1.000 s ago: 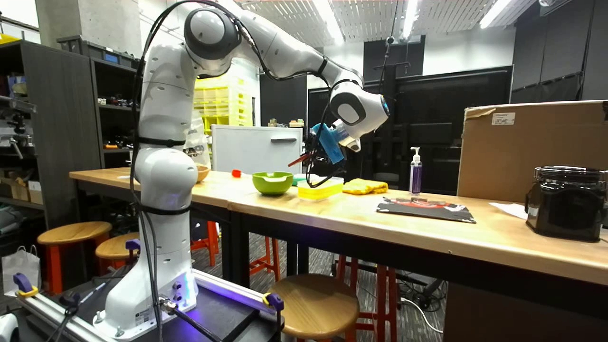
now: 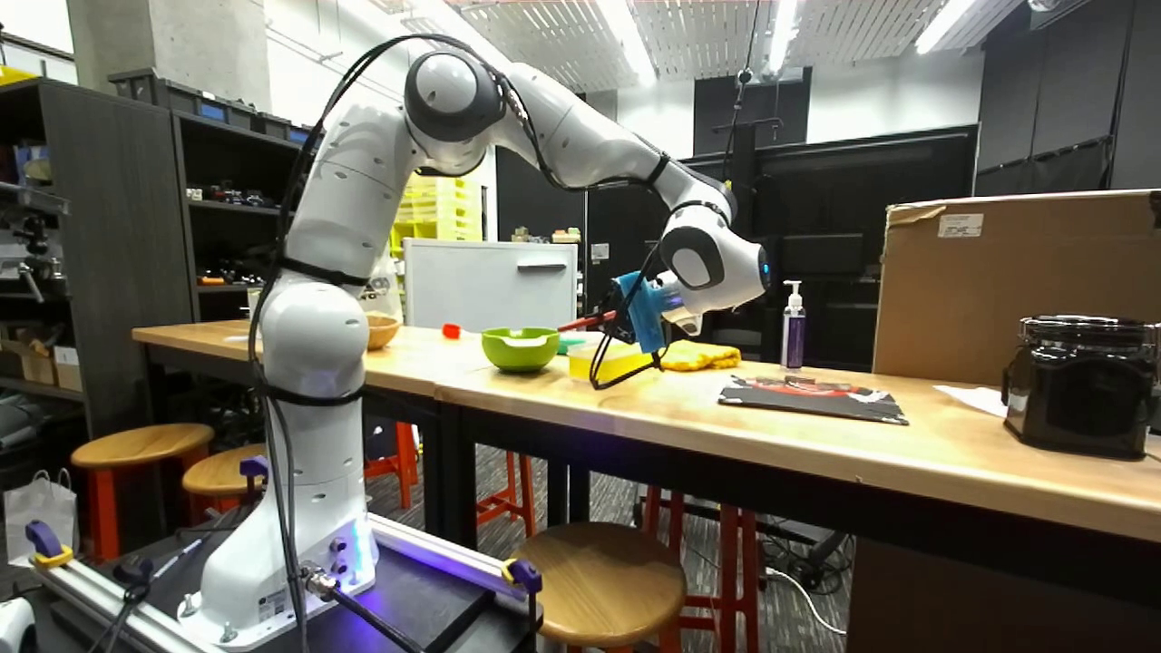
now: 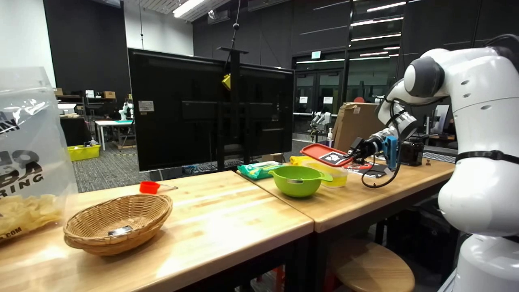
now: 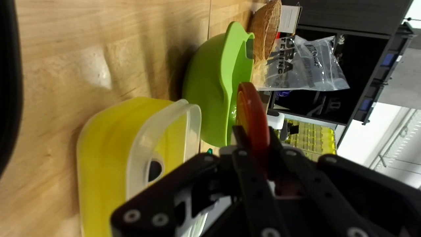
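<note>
A flat red lid (image 3: 318, 151) with rounded corners is pinched at its edge by my gripper (image 3: 357, 155), which is shut on it. In the wrist view the red lid (image 4: 252, 114) appears edge-on between the dark fingers. It is held tilted over the yellow, clear-rimmed container (image 4: 114, 146), which stands uncovered on the table. A strip of the same container (image 3: 339, 180) shows below the lid in exterior view 2. The green bowl (image 3: 297, 181) sits beside the container. In exterior view 1 my gripper (image 2: 615, 317) is partly hidden by the blue part and cables.
A yellow cloth (image 2: 699, 355), a pump bottle (image 2: 794, 326) and a dark flat sheet (image 2: 811, 398) lie or stand to one side. A green packet (image 3: 260, 169) is behind the bowl. The wicker basket (image 3: 92, 221) is farther off, with clear tabletop between.
The arm has moved right and lower in exterior view 1, carrying the red lid down nearer the yellow container. The lid now looks closer to level.
</note>
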